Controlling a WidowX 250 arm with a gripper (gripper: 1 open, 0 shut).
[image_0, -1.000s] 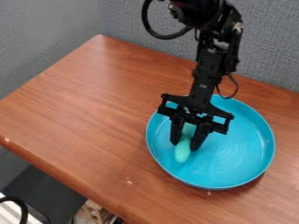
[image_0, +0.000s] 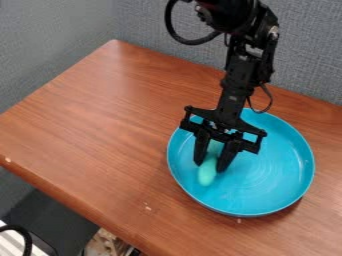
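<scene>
My black gripper (image_0: 211, 160) reaches down over a turquoise round plate (image_0: 278, 180) on a wooden table. Its fingers straddle a pale mint-green object (image_0: 206, 173) lying on the left part of the plate, partly hidden behind them. Whether the fingers are closed on it cannot be told from this view.
The wooden tabletop (image_0: 94, 120) is clear to the left of the plate. A grey padded wall stands behind it. A white object with a black cable (image_0: 19, 233) sits below the table edge at the bottom left.
</scene>
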